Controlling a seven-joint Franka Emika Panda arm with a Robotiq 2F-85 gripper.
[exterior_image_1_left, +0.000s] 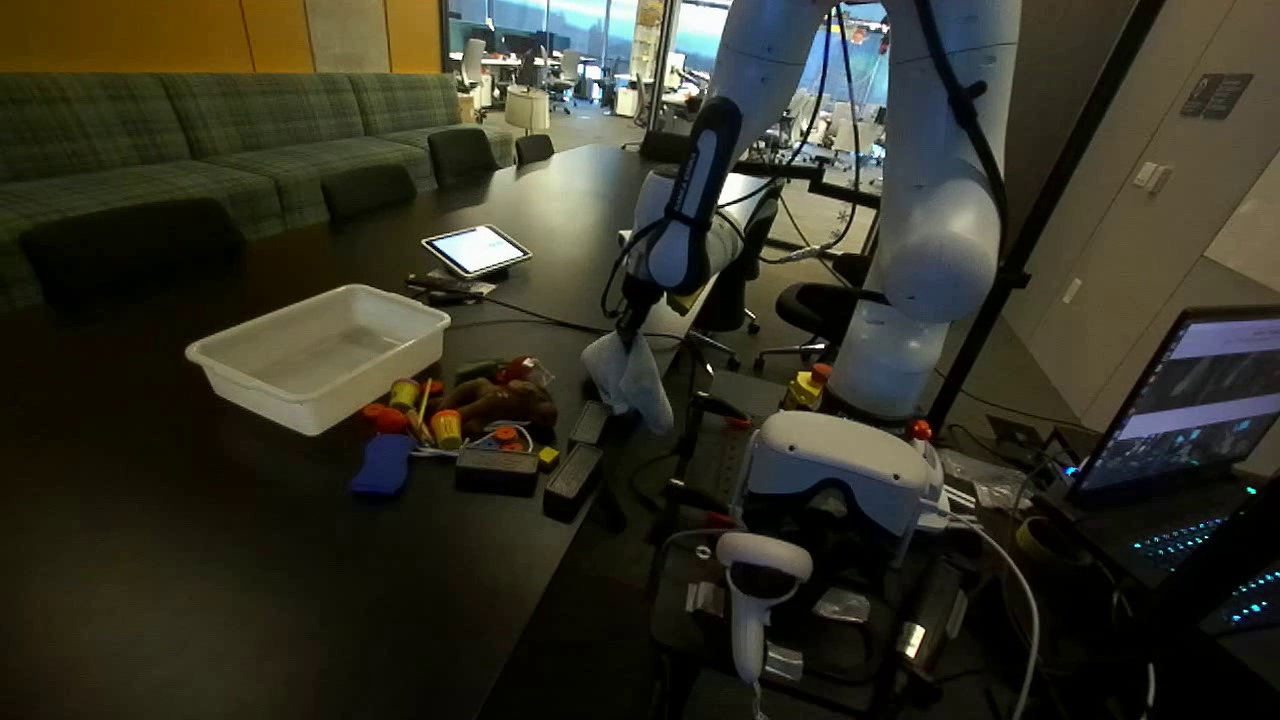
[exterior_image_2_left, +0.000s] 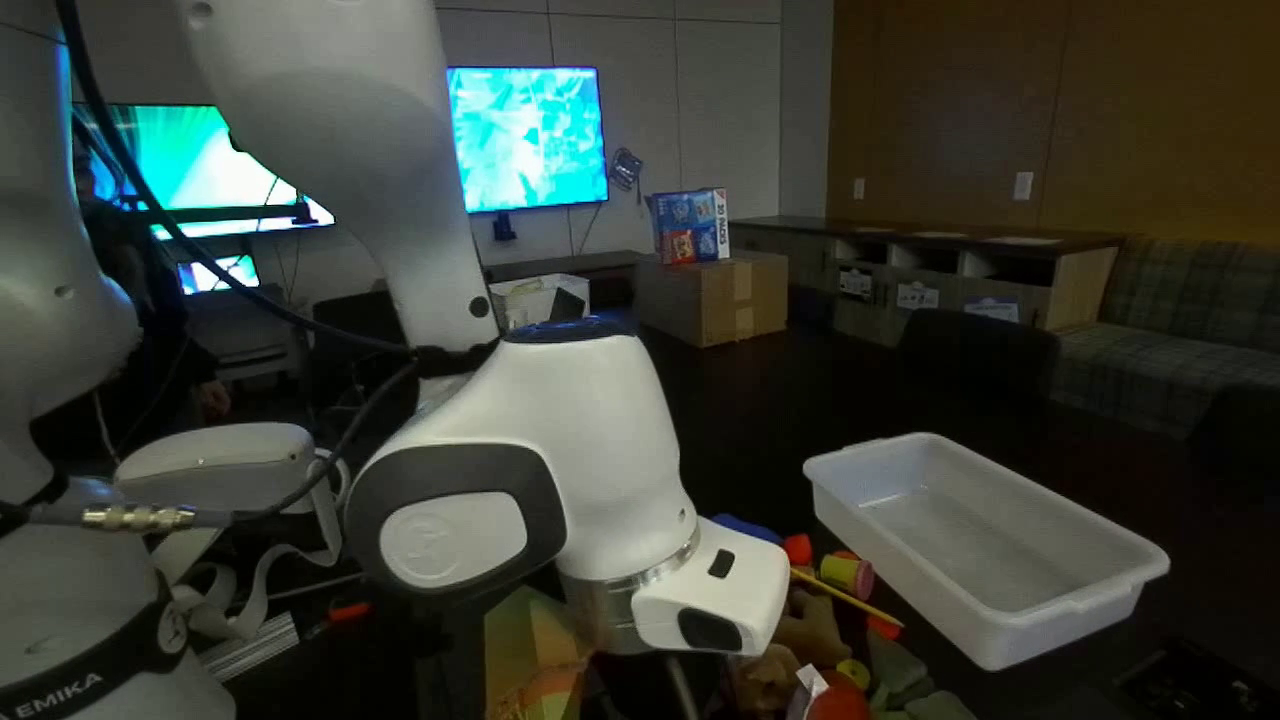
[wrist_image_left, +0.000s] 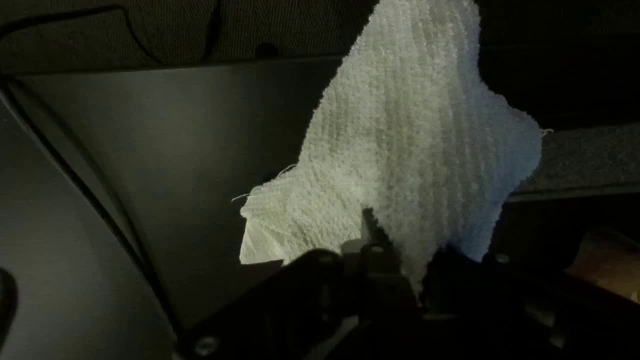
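A white ribbed cloth (exterior_image_1_left: 631, 382) hangs from my gripper (exterior_image_1_left: 626, 336) at the right edge of the dark table in exterior view 1. In the wrist view the cloth (wrist_image_left: 408, 120) spreads out beyond the dark fingers (wrist_image_left: 379, 237), and a fold of it runs down between them. The gripper is shut on that fold. Part of the cloth's lower end reaches past the table edge. In exterior view 2 neither the fingertips nor the cloth can be made out, as the arm's wrist blocks them.
An empty white bin (exterior_image_1_left: 318, 360) stands on the table, left of a pile with a brown plush toy (exterior_image_1_left: 510, 406), a blue item (exterior_image_1_left: 384, 464) and dark blocks (exterior_image_1_left: 497, 470). Farther back lies a tablet (exterior_image_1_left: 476, 250). A black cable crosses the table near the gripper. The table's near left is bare.
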